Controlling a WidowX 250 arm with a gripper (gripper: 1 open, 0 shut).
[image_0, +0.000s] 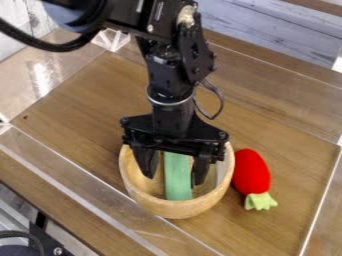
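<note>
My black gripper (173, 166) hangs over a light wooden bowl (199, 205), its open fingers reaching down inside on either side of a green oblong object (178, 183) lying in the bowl. Whether the fingertips touch the green object is hard to tell. A red plush vegetable with a pale green top (251, 174) lies on the table just right of the bowl.
The wooden table (80, 120) has free room to the left and behind the bowl. Clear plastic edging (94, 203) runs along the near and side edges. A white plank wall stands at the back.
</note>
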